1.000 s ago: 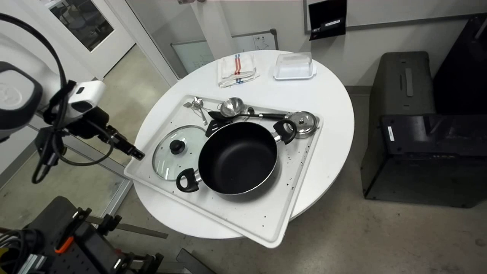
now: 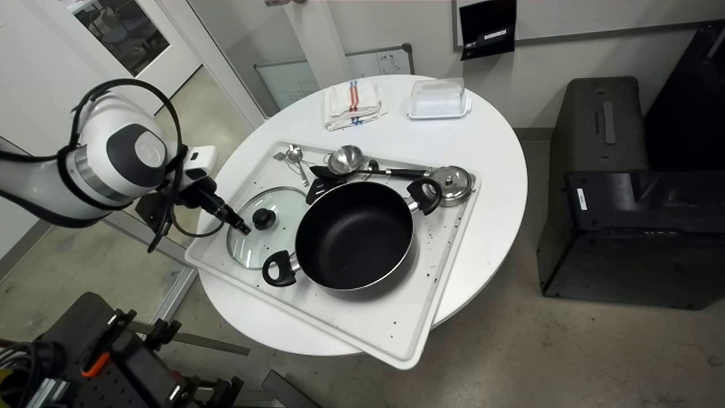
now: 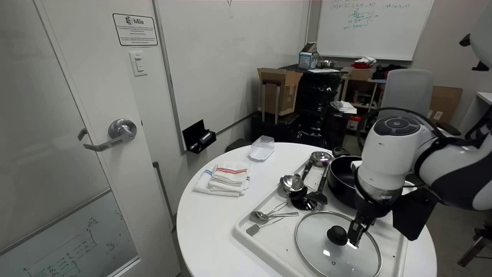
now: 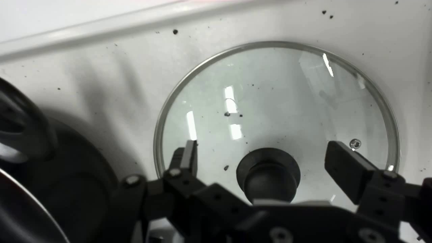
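Observation:
My gripper is open above the glass lid (image 4: 275,93), which lies on the tray beside the black pot (image 2: 357,234). In the wrist view the lid's black knob (image 4: 269,180) appears between the two spread fingers, touching neither as far as shows. Exterior view 1 has the fingertips over the lid's left part, close to the knob (image 2: 263,218). The second exterior view puts the gripper (image 3: 358,232) just right of the knob (image 3: 337,235). The pot stands uncovered and looks empty.
Metal utensils (image 2: 297,160), a small strainer (image 2: 346,160), black spatulas and a small lidded steel pot (image 2: 451,183) crowd the tray's far side. Folded towels (image 2: 353,103) and a clear-lidded dish (image 2: 438,100) sit behind the tray (image 2: 394,350). Its front area is mostly clear.
The arm has come in from the left, bringing my gripper from the tray's edge to over the lid. Lid, pot and utensils have stayed where they were.

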